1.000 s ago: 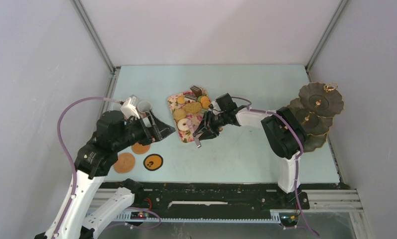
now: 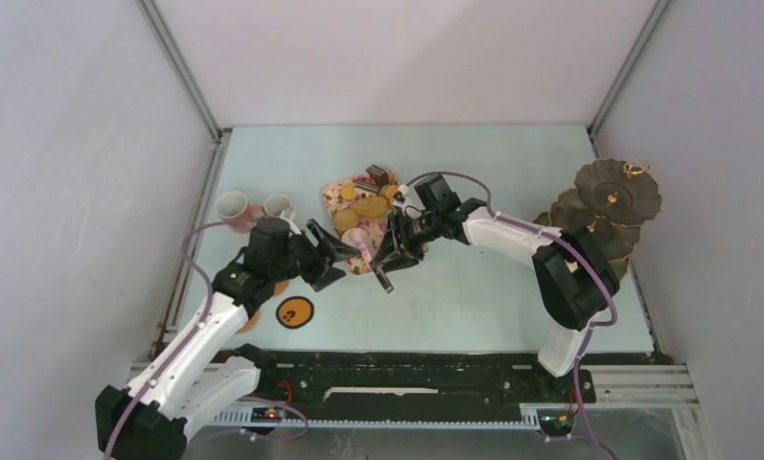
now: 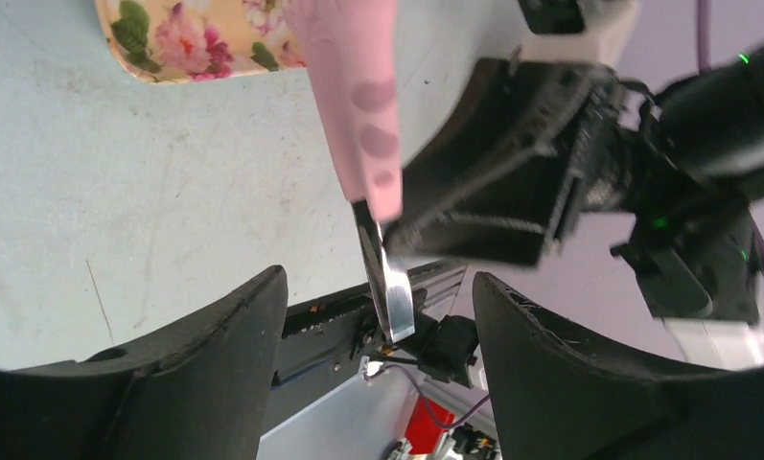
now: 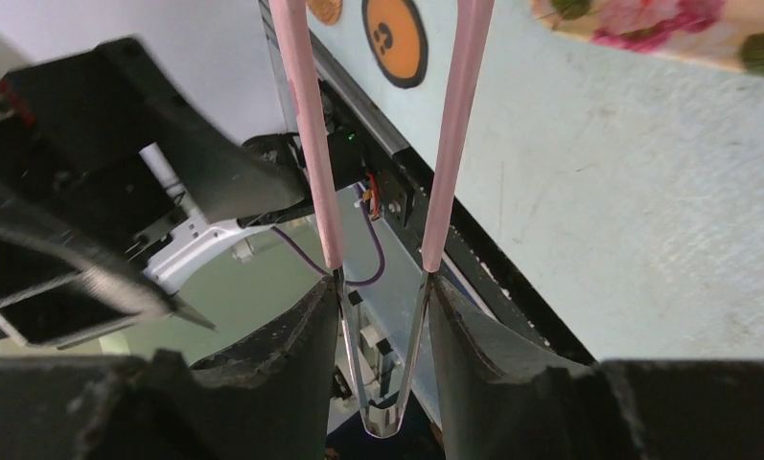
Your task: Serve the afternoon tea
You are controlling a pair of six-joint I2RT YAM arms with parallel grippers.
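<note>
In the top view, a floral tray [image 2: 332,196] of biscuits and cakes lies mid-table. Pink tongs [image 2: 362,243] reach over its lower part, hiding most of the ring-shaped doughnut there. My right gripper is closed against both legs of the tongs near their metal bend; the pink legs stand spread apart. My left gripper is open and faces the tongs from the left. Between its fingers, in the left wrist view, the tongs' metal end [image 3: 394,297] shows farther off, with a gap on either side.
A dark tiered stand [image 2: 615,196] with gold edges occupies the right side. Two cups [image 2: 234,207] stand at the left, behind the left arm. A round orange-and-black coaster [image 2: 294,311] lies by the front edge. Front centre is clear table.
My left gripper has moved right, up close to the tongs. The right forearm has shifted to the right, while its gripper and the tongs moved only a little.
</note>
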